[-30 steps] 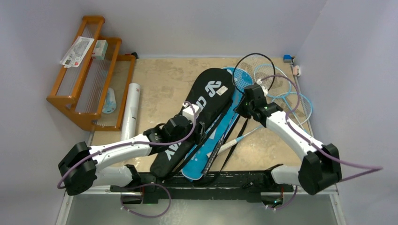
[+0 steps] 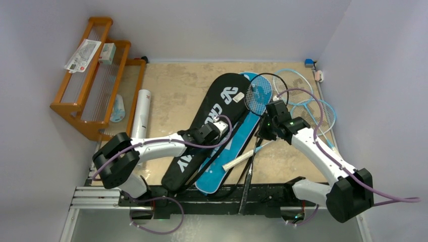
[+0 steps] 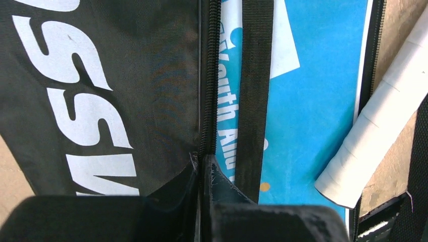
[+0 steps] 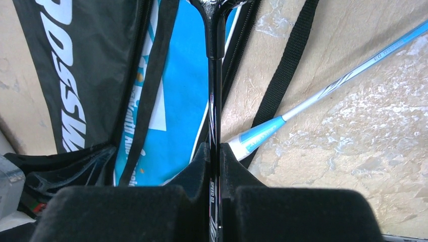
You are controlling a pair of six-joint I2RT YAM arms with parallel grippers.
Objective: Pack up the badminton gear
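Observation:
A black-framed racket (image 2: 247,176) slants over the blue racket bag (image 2: 208,182), its handle reaching over the front edge. In the right wrist view, my right gripper is shut on the racket's black shaft (image 4: 214,96), just below the head joint. My left gripper is shut at the zipped edge of the black racket bag (image 3: 156,85); whether any zip or cloth sits between its fingers is unclear. A racket with a white-wrapped handle (image 2: 237,160) lies partly on the blue bag, running under the right arm.
Rackets with light blue frames (image 2: 331,118) lie at the right. A wooden shelf (image 2: 108,85) and a white roll (image 2: 142,113) stand at the left. Black straps (image 4: 287,65) lie loose beside the blue bag. Between roll and black bag, the board (image 2: 174,91) is clear.
The black racket's handle has swung right and towards the front edge, while its head has shifted slightly left and down. My left gripper has moved right along the black bag.

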